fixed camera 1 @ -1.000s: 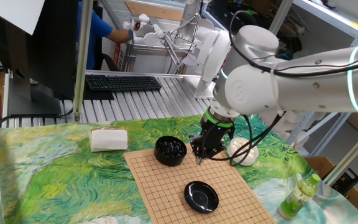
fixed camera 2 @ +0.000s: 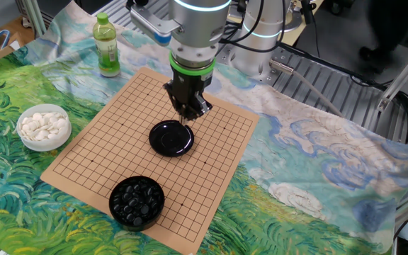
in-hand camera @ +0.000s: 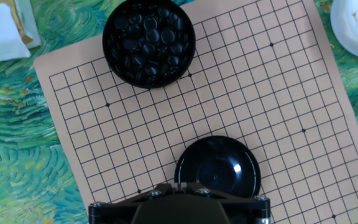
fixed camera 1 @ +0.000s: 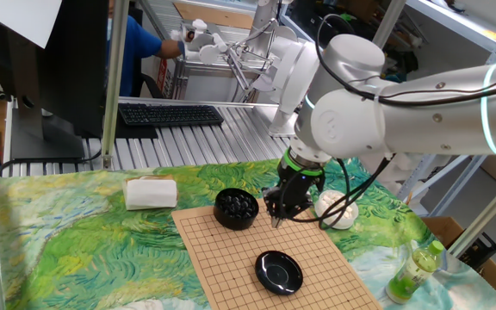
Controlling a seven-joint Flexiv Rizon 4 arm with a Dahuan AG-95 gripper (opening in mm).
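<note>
My gripper (fixed camera 2: 183,120) hangs above the wooden grid board, pointing down, its fingertips drawn together. In the wrist view the gripper shows at the bottom edge, and nothing is visible between its tips. A shallow, empty black dish (fixed camera 2: 163,139) rests on the board; in exterior view 2 the fingertips overlap its far edge. The black bowl (in-hand camera: 149,43) full of black stones stands at one border of the board (in-hand camera: 247,87). Beside the board, on the cloth, sits a white bowl (fixed camera 2: 44,142) heaped with white stones.
A green-capped bottle (fixed camera 2: 107,48) stands off the board's edge. A white packet (fixed camera 1: 151,194) lies on the painted cloth (fixed camera 1: 67,232). Behind the cloth are a keyboard (fixed camera 1: 170,114) and a monitor; a person in blue sits at the back. Much of the board is bare.
</note>
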